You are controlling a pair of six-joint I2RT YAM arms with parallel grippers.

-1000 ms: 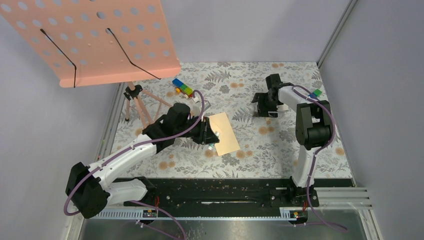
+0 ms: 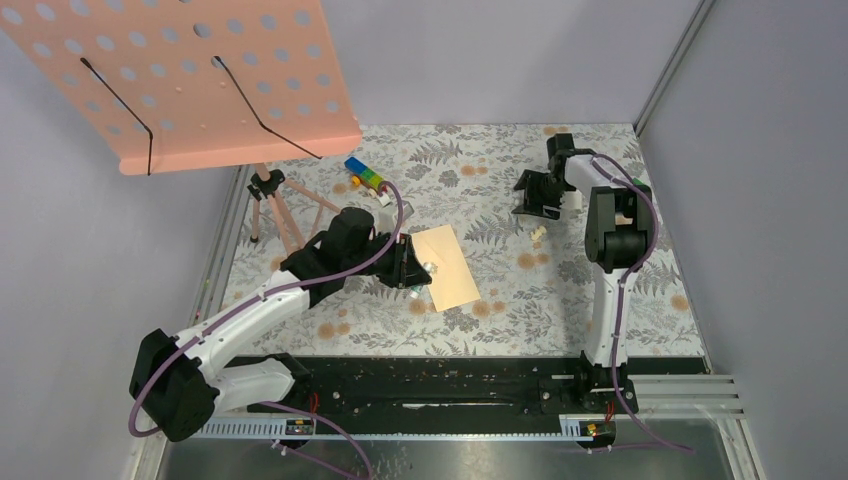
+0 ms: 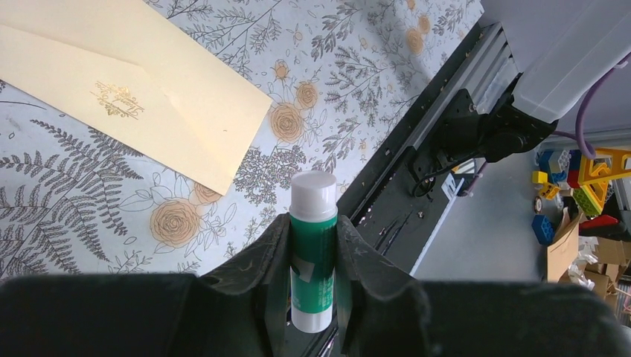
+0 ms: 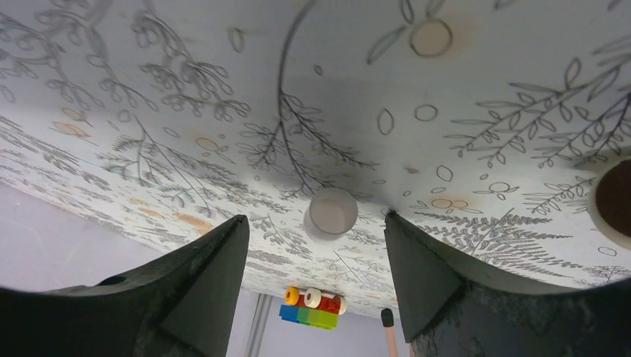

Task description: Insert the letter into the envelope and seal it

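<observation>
The cream envelope (image 2: 447,266) lies in the middle of the table. In the left wrist view, gold print shows on the envelope (image 3: 167,108); no separate letter can be made out. My left gripper is shut on an upright green and white glue stick (image 3: 313,279), with its white end upward. It hovers by the envelope's left edge in the top view. Farther back on the right, my right gripper (image 2: 517,199) stands open. Beyond its parted fingers (image 4: 216,260), a small whitish cylinder (image 4: 331,213) shows against the tablecloth, not held.
A toy of coloured blocks (image 2: 366,173) sits at the back left beside a pink tripod (image 2: 285,215). Small yellowish pieces (image 2: 538,233) lie below the right gripper. A round brown-topped object (image 4: 616,199) is at the right wrist view's edge. Patterned cloth between the arms is mostly clear.
My right gripper has shifted slightly right, uncovering the yellowish pieces. The left gripper has drifted a little left with the glue stick. The envelope has stayed in place.
</observation>
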